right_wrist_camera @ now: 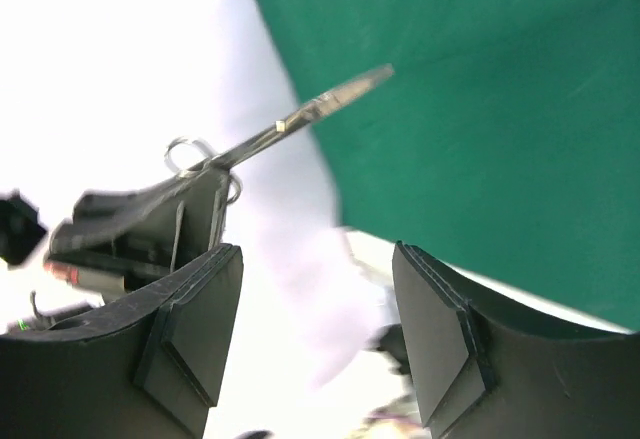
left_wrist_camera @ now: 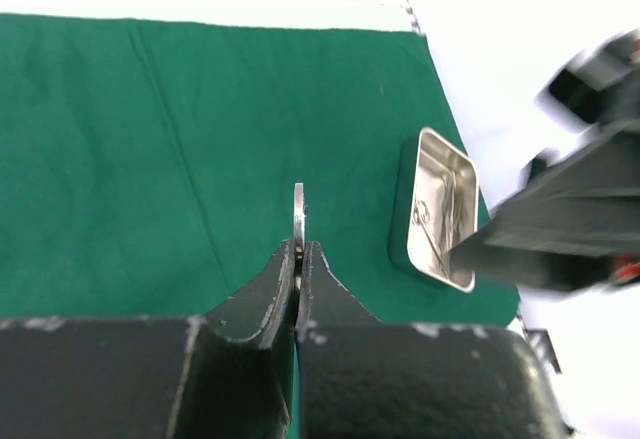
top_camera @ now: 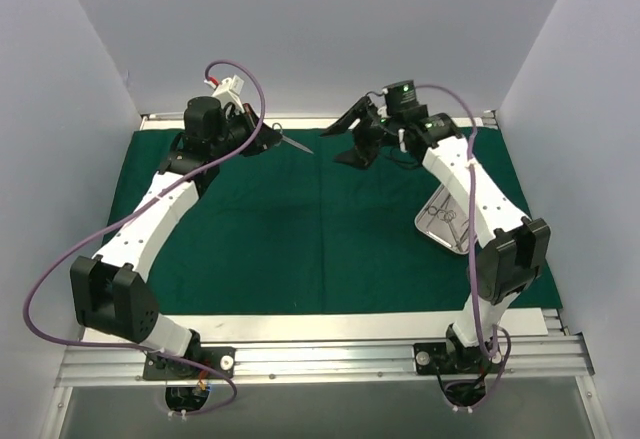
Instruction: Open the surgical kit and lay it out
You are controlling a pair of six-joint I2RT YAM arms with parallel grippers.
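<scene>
Silver scissors [top_camera: 297, 145] stick out from my left gripper [top_camera: 272, 137], which is shut on their handle end, blades pointing right. The left wrist view has them edge-on as a thin metal strip [left_wrist_camera: 299, 209] between the closed fingers. Facing them, my right gripper [top_camera: 338, 143] is open and empty. In the right wrist view its fingers are spread wide, and the scissors [right_wrist_camera: 325, 105] lie beyond, up and left. A metal tray [top_camera: 437, 242] at the right of the cloth holds several instruments, partly hidden by the right arm.
The green cloth [top_camera: 250, 239] is bare across its left and middle, with a crease down the centre. White side walls [top_camera: 570, 109] stand close to both arms. Purple cables [top_camera: 120, 221] loop along the arms.
</scene>
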